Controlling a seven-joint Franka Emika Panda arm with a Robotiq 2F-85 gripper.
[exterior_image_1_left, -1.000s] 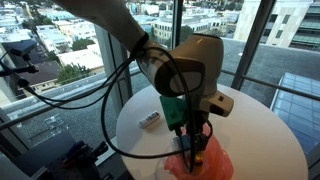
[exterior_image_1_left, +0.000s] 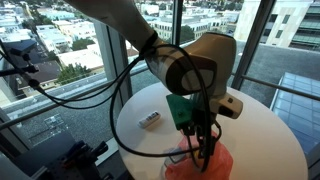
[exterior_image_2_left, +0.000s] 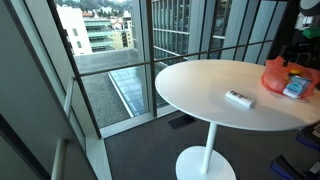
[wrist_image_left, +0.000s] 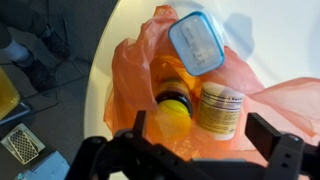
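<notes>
A crumpled orange plastic bag (wrist_image_left: 125, 75) lies spread out near the edge of the white table. In the wrist view it has on it a dark bottle with a yellow cap (wrist_image_left: 172, 102), a white labelled jar (wrist_image_left: 218, 109) and a clear container with a blue rim (wrist_image_left: 197, 42). My gripper is open over the bag, its two fingers apart at the lower part of the wrist view, with the bottle and the jar between and beyond them. In exterior view 1 the arm hides much of the bag (exterior_image_1_left: 212, 165).
On the round white table (exterior_image_2_left: 190, 85) a small white box-like item (exterior_image_2_left: 240, 99) lies apart from the bag. The table between them is clear. Tall windows stand behind, and cables hang along the arm.
The gripper has shifted slightly over the bag, and the items that showed beneath it earlier are still in view. The white item on the table has not moved.
</notes>
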